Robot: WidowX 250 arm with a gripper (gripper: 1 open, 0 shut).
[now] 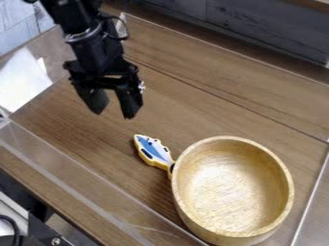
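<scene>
My black gripper (111, 100) hangs over the left part of the wooden table, up and to the left of a small yellow, white and blue toy (153, 151), with its fingers apart and nothing seen between them. The toy lies on the table, its lower end by the left side of a large round wooden bowl (232, 187). The bowl is empty.
The wooden table (218, 106) is clear in its middle and back. A white patch shows at the left edge, and dark cables and fittings sit beyond the front left corner. A dark wall runs along the back.
</scene>
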